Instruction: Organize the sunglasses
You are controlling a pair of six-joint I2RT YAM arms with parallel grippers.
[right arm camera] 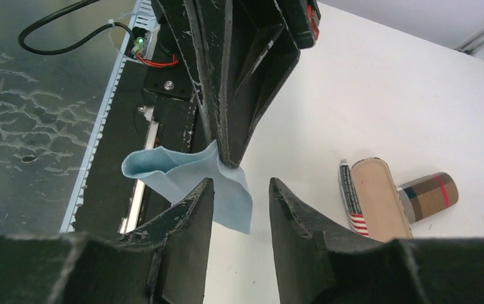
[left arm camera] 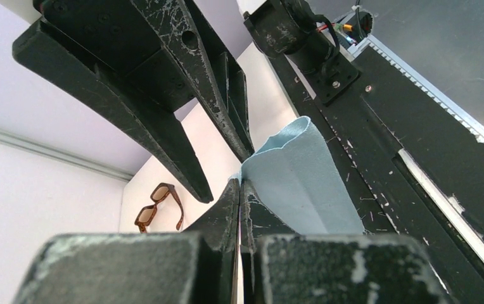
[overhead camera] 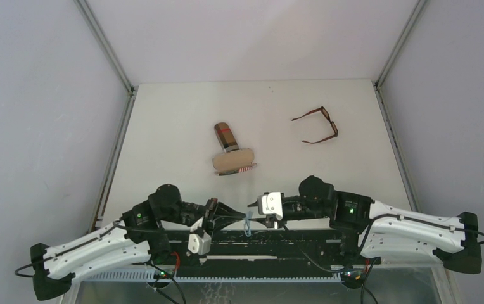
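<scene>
A light blue cloth hangs from my left gripper, shut on it at the fingertips. My right gripper is open, facing the cloth at close range above the table's front edge. The brown-framed sunglasses lie with temples unfolded at the back right of the table. In the middle lie a beige oval case, a plaid cylinder and a striped pen, also seen in the right wrist view.
The white table is clear around the case and sunglasses. Both arms meet over its front edge, above a dark rail strip. Pale walls enclose the sides and back.
</scene>
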